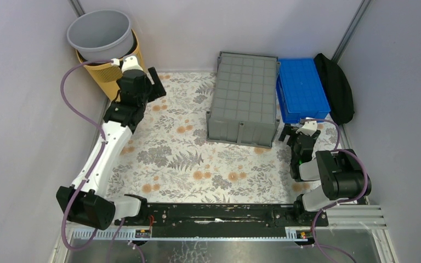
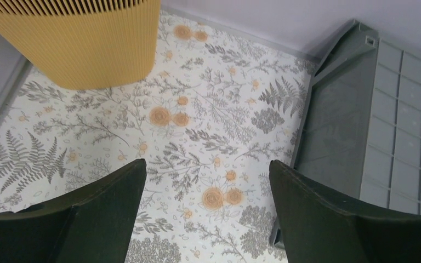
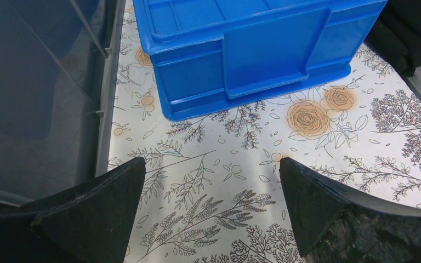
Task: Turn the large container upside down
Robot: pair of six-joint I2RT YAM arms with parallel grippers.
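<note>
The large grey container (image 1: 245, 90) stands upside down at the back centre in the top view, its gridded base facing up and its rim on the floor. Its side (image 2: 337, 139) fills the right of the left wrist view. My left gripper (image 1: 158, 83) hovers well to the left of it, fingers wide apart and only floor between them. Close by the container's front right corner, my right gripper (image 1: 286, 133) is open and empty. The container's wall (image 3: 30, 104) shows dark along the left of the right wrist view.
A blue crate (image 1: 304, 90) sits right beside the container, with a black bag (image 1: 334, 90) against the wall. At the back left, a grey bin (image 1: 100, 33) is stacked in a yellow basket (image 2: 96, 49). Patterned floor (image 1: 178, 170) lies free at the front and centre left.
</note>
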